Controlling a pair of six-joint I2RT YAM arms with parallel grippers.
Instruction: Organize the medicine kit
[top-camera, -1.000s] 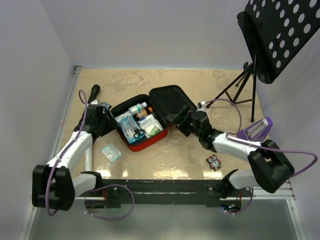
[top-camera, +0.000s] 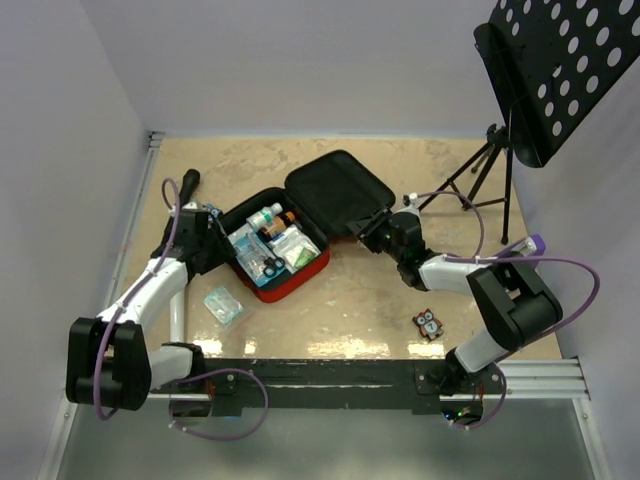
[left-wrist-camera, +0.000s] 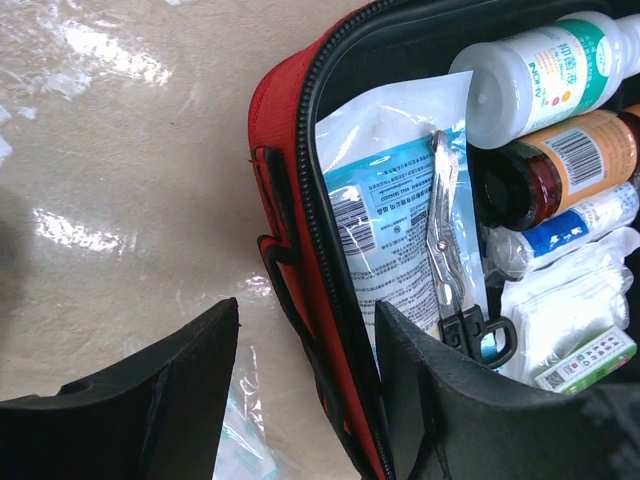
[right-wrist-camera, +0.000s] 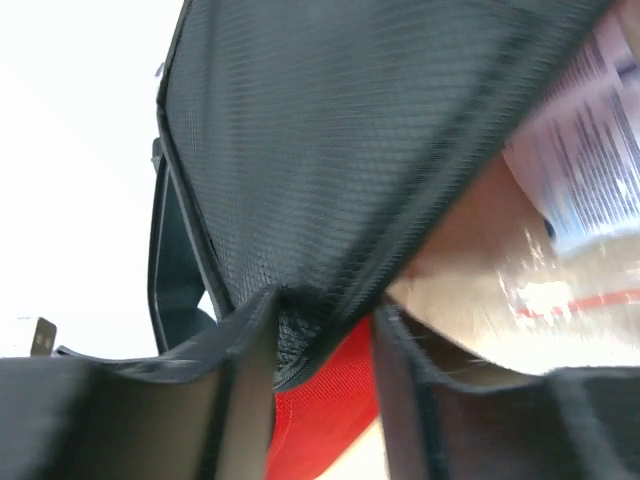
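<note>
The red-and-black medicine case (top-camera: 290, 285) stands open on the table, its black lid (top-camera: 340, 190) folded back. Inside, in the left wrist view, lie a white bottle (left-wrist-camera: 550, 80), a brown bottle (left-wrist-camera: 570, 165), a blue-and-white pouch (left-wrist-camera: 385, 215) and scissors (left-wrist-camera: 450, 260). My left gripper is open at the case's left side; its right finger overlaps the case wall in view. In the right wrist view, the lid's edge runs between the parted fingers of my right gripper; whether they clamp it is unclear.
A clear packet (top-camera: 223, 305) lies in front of the case, left. A small dark item with round parts (top-camera: 428, 325) sits at the front right. A purple-and-white container (top-camera: 522, 248) is partly behind the right arm. A black tripod stand (top-camera: 500, 150) rises at the back right.
The lid has shifted left and back, and its outline has changed. The case has turned slightly. My right arm has moved a little. The left arm has barely moved.
</note>
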